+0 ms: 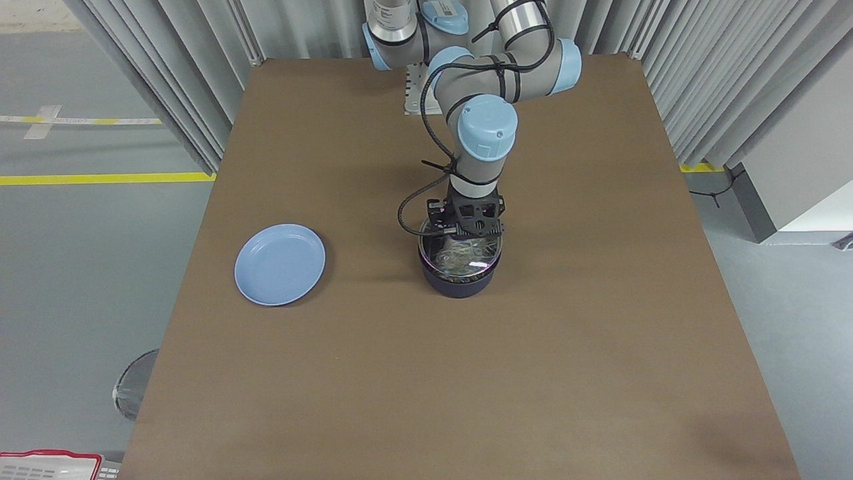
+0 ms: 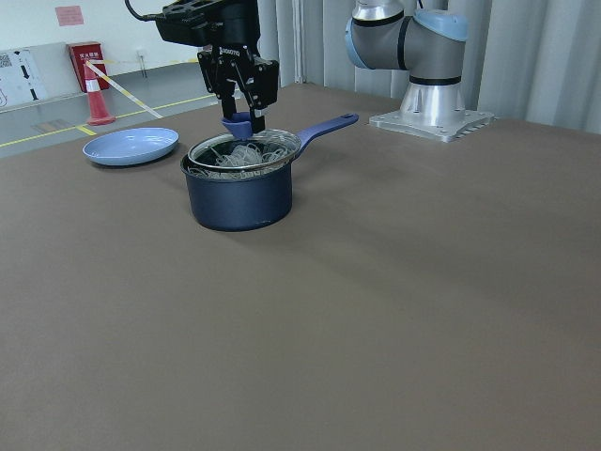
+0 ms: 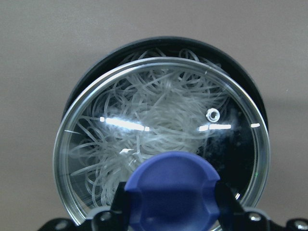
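A dark blue saucepan (image 2: pixel 239 205) with a blue handle (image 2: pixel 329 125) stands on the table, full of translucent noodles. A glass lid (image 3: pixel 159 120) with a steel rim rests over it, slightly offset, so part of the pot's rim shows in the wrist view. My gripper (image 2: pixel 242 117) is shut on the lid's blue knob (image 3: pixel 173 192), directly above the pot. In the front view the gripper (image 1: pixel 465 228) hides the lid's back part and the handle.
A light blue plate (image 1: pixel 280 264) lies left of the pot. The brown table (image 1: pixel 600 320) is otherwise clear. My own arm's base (image 2: pixel 430 117) stands at the back edge, behind the pot.
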